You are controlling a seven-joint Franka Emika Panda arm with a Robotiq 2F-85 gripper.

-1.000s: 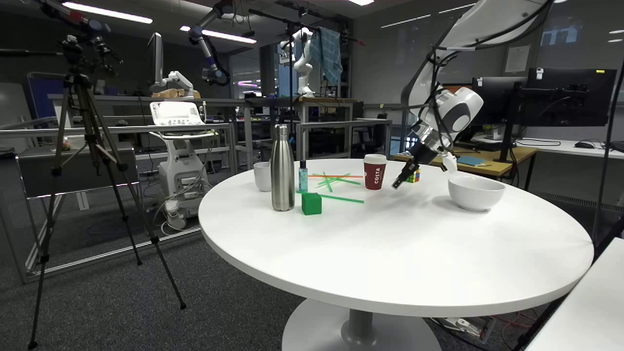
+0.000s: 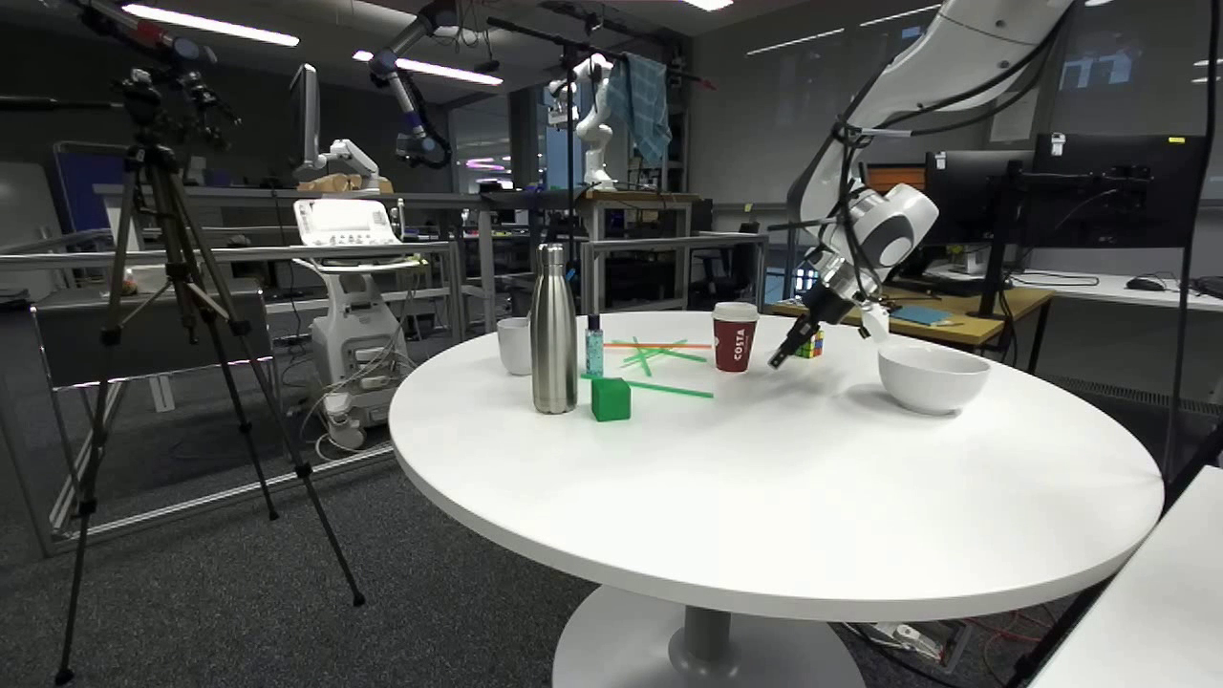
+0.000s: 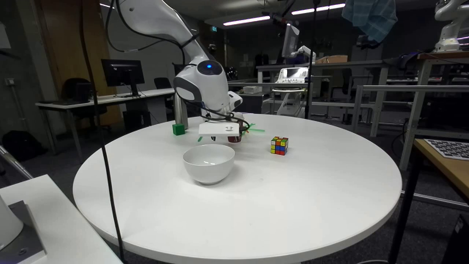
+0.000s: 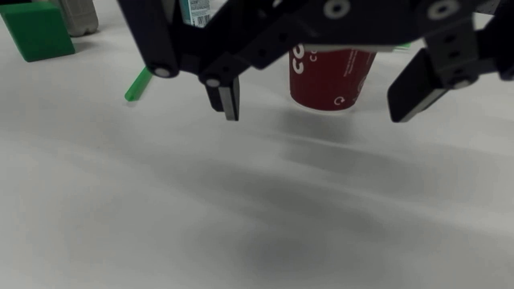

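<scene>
Low over the white table, my gripper is open, its two fingers wide apart with nothing held. In the wrist view a dark red Costa paper cup (image 4: 327, 79) stands beyond the gap between the fingertips, its upper part hidden by the gripper body. From the first exterior view, the cup (image 2: 735, 339) is upright with a pale lid, and my gripper (image 2: 782, 359) slants down to its right, apart from it. The second exterior view shows only a bit of the cup (image 3: 235, 138) behind the arm.
A white bowl (image 2: 933, 378) and a Rubik's cube (image 3: 279, 145) stand near the arm. Across the table are a green block (image 2: 611, 399), steel bottle (image 2: 555, 333), white mug (image 2: 515, 346), small blue bottle (image 2: 593, 348) and several straws. The table's front is clear.
The arm's upper links and wrist have shifted slightly left in the first exterior view, while the fingertips stay almost in place. The cup and other table objects have not moved.
</scene>
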